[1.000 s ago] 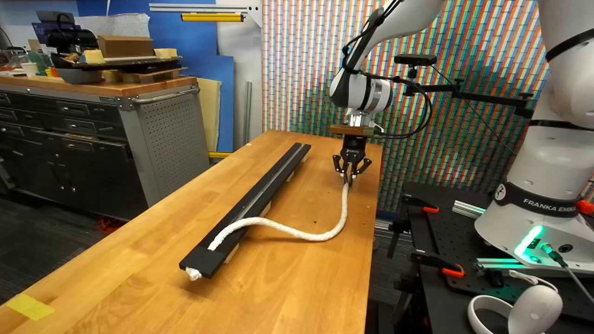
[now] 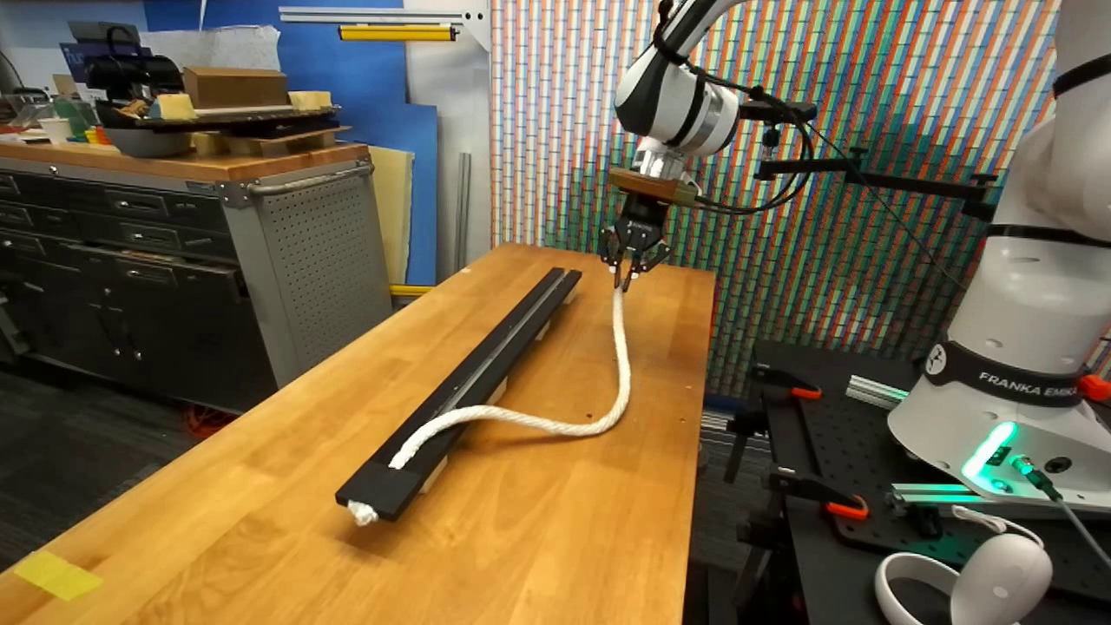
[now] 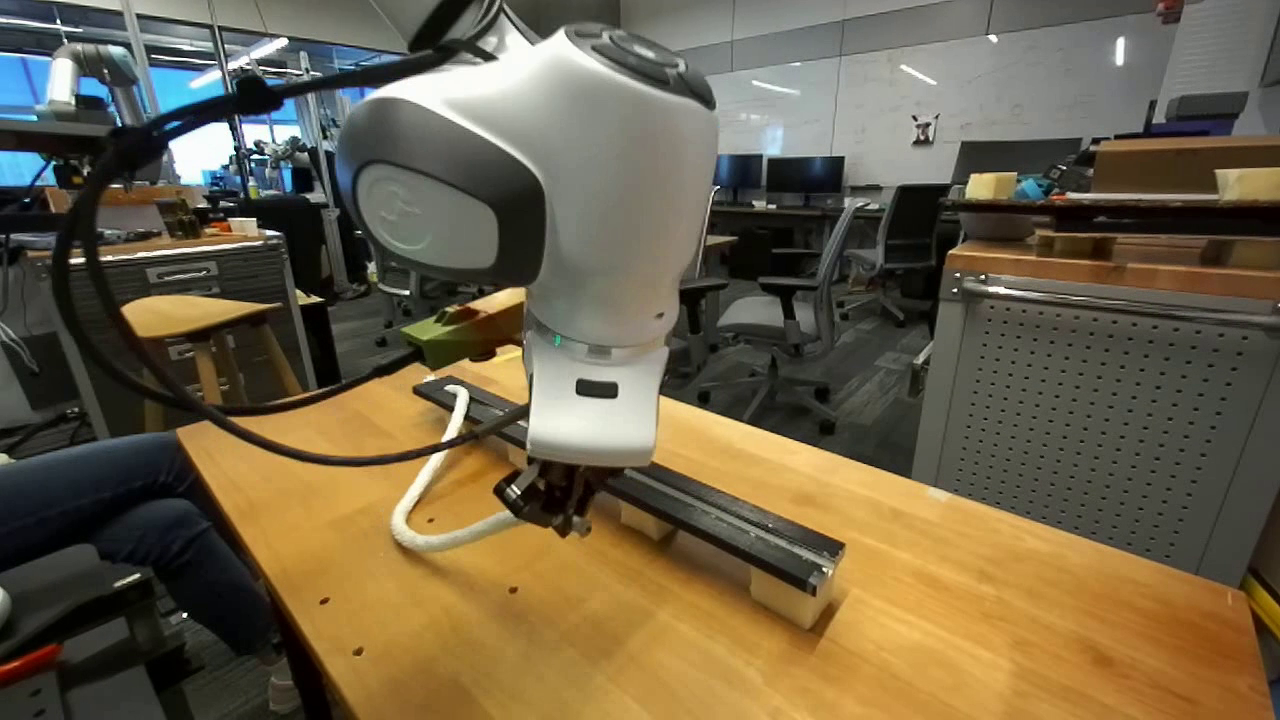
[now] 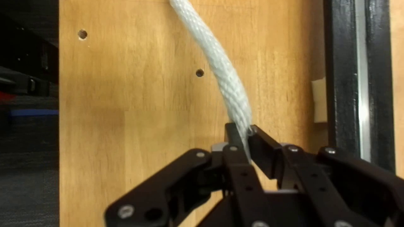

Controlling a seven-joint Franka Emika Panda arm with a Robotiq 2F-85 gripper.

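Note:
A white braided rope runs in a loose curve from my gripper down over the table. Its far end passes through the near end of a long black channel bar, where a frayed tip pokes out below. In the wrist view my gripper is shut on the rope, which lies between its fingertips; the bar runs along the right side, apart from the gripper. In exterior view 2 the arm's wrist hides part of the bar, and the rope bends off to the left.
Light blocks hold the bar up off the wooden table. The table between bar and right edge is mostly clear, apart from small holes. A tool cabinet stands beyond the left edge; someone's legs are beside the table.
My gripper has risen and shifted left toward the bar's far end, carrying the rope along and tilting. The rope's free curve is lifted higher; the bar has stayed put.

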